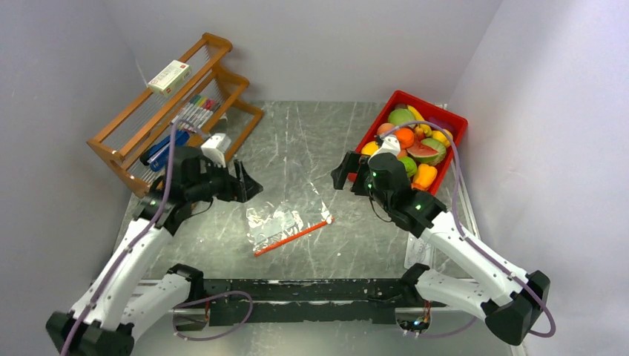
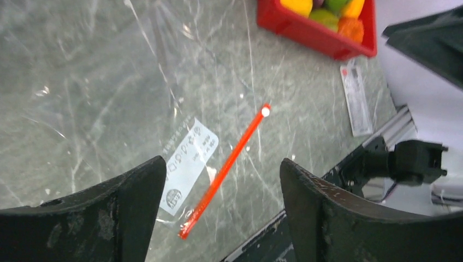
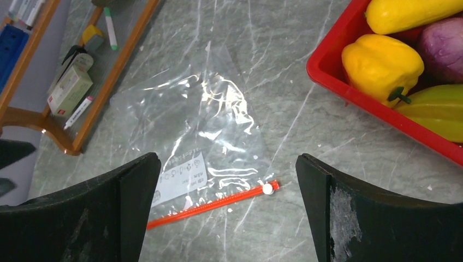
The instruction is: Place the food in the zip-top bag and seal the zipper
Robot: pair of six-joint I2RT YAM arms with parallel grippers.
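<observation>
A clear zip top bag [image 1: 285, 221] lies flat on the table, its red zipper strip [image 1: 294, 238] toward the front edge. In the right wrist view the bag [image 3: 196, 125] shows a white label [image 3: 180, 179]. Toy food, including a yellow pepper [image 3: 382, 63], fills the red bin [image 1: 401, 95] at the back right. My left gripper [image 1: 251, 185] hovers above the bag's left side, its fingers apart and empty; its fingers [image 2: 128, 210] frame the label and strip. Near the bin's front left corner my right gripper [image 1: 345, 172] stands open, nothing between its fingers.
A wooden rack [image 1: 126, 141] with markers, a blue item and a small box [image 1: 170, 78] on top stands at the back left. A white strip-like object [image 1: 417, 251] lies at the right. Bare table surrounds the bag.
</observation>
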